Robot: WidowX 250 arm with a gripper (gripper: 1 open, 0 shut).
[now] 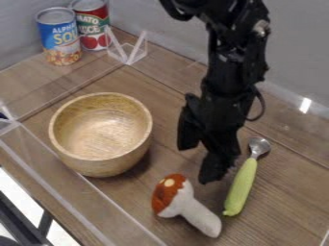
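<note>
My black gripper [201, 154] hangs open over the table in the middle, between the wooden bowl and a long utensil with a pale green handle [240, 187] and metal head. A plush mushroom [187, 206] with orange-brown cap and white stem lies below it, apart from the fingers. The pale wooden bowl [100, 135] stands empty to the left.
At the back left stand two cans, one blue-labelled [61, 36] and one red [91, 23], beside a clear plastic stand [127, 48]. Walls border the back. The wooden table [77, 207] has free room behind the bowl.
</note>
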